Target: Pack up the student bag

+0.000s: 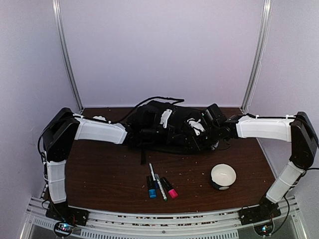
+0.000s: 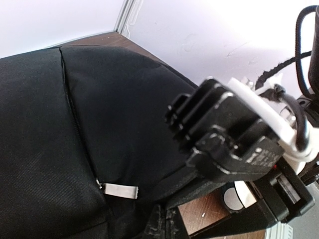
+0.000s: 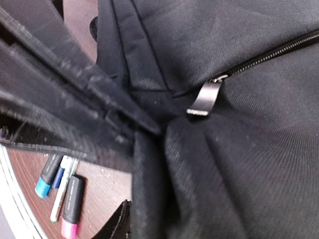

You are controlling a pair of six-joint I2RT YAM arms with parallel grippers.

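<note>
The black backpack (image 1: pixel 164 112) lies across the back half of the table, its zipper pull (image 2: pixel 119 190) visible in the left wrist view and another silver pull (image 3: pixel 203 99) in the right wrist view. My left gripper (image 1: pixel 169 137) is low at the bag's front, shut, its tips at the bottom edge of the left wrist view. My right gripper (image 1: pixel 194 139) is close beside it at the bag; its fingers in the right wrist view are against bunched black fabric, part apart, and whether they grip it is unclear. Markers (image 1: pixel 162 186) lie in front.
A white bowl (image 1: pixel 223 174) stands at the front right of the table. The front left of the table is clear. Walls enclose the back and sides.
</note>
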